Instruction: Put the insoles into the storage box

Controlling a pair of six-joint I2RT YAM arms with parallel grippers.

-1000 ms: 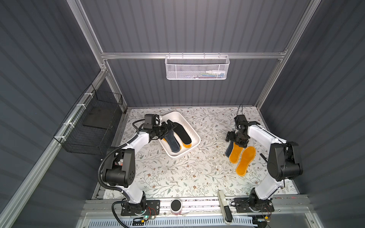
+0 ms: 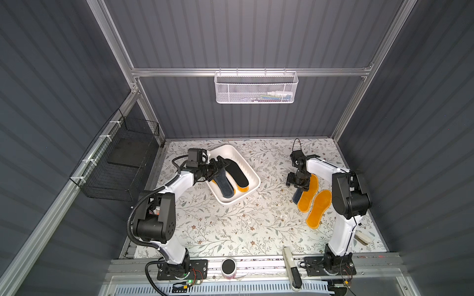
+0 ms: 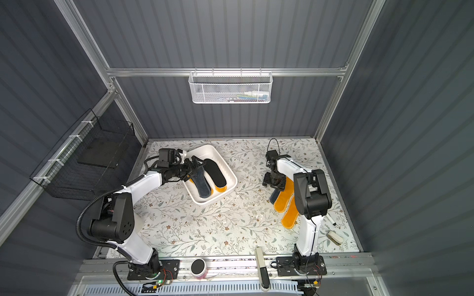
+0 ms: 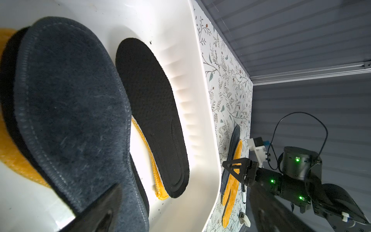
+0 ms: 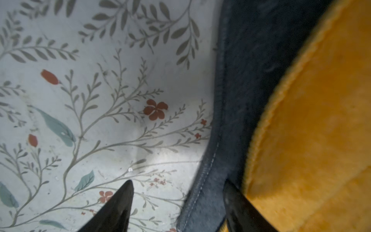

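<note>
In the white storage box [image 2: 254, 186] lie a blue-grey insole [image 4: 73, 104] on top of others and a black insole [image 4: 152, 112] with an orange one partly under it. My left gripper [image 2: 220, 166] is open over the box's left side. On the right of the table, a dark blue insole [image 5: 216, 174] is partly covered by an orange insole [image 5: 309, 147]; a second orange insole [image 2: 319, 209] lies beside them. My right gripper is part open over the dark insole's edge, one finger [image 5: 116, 208] above bare table, the other over the insoles. Contact cannot be told.
A white-and-black tool [image 2: 291, 268] and a round container [image 2: 228, 268] are at the front edge. A small pale brush-like object [image 2: 363, 238] lies at the front right. The table between box and insoles is clear.
My right gripper has moved left and slightly down, from over the orange insole to the dark insole's edge. The left arm and the box's contents have stayed still.
</note>
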